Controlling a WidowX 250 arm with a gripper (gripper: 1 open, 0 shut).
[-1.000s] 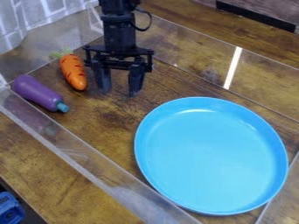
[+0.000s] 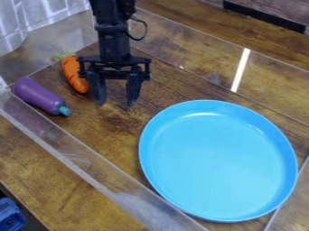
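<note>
My black gripper (image 2: 116,90) reaches down from the top centre to just above the wooden floor, beside an orange carrot (image 2: 72,74) on its left; its fingers stand apart, with nothing visible between them. A purple eggplant (image 2: 36,93) lies at the left, below the carrot. A large blue round plate (image 2: 218,162) fills the lower right.
Clear plastic walls border the wooden surface (image 2: 103,162) at left and bottom. The wood between gripper and plate, and at upper right, is clear. A blue object (image 2: 7,215) sits outside at bottom left.
My gripper has shifted slightly left, toward the carrot. The carrot, eggplant and plate look unchanged.
</note>
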